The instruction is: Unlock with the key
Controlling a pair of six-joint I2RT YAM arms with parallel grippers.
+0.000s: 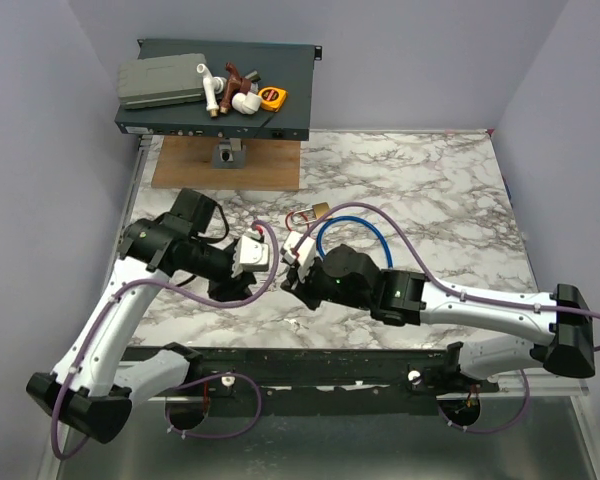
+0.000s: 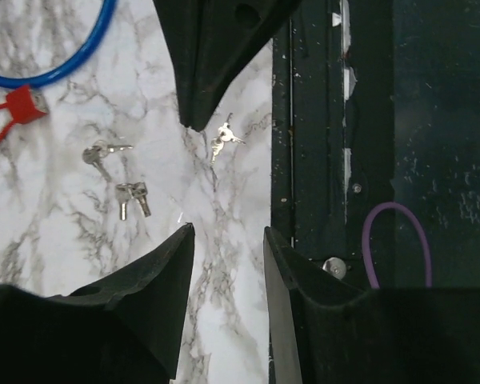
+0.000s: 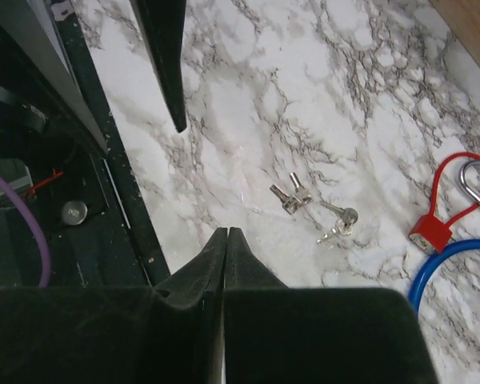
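My left gripper and right gripper are raised, facing each other over the marble top. The left fingers stand apart with nothing visible between them in the left wrist view. The right fingertips meet in the right wrist view; anything held there cannot be seen. Small key groups lie below. A red cable lock and a steel-shackle brass padlock lie farther back.
A blue cable lock lies beside the red one. A wooden board and a dark shelf with assorted items are at the back left. The right side of the marble is clear.
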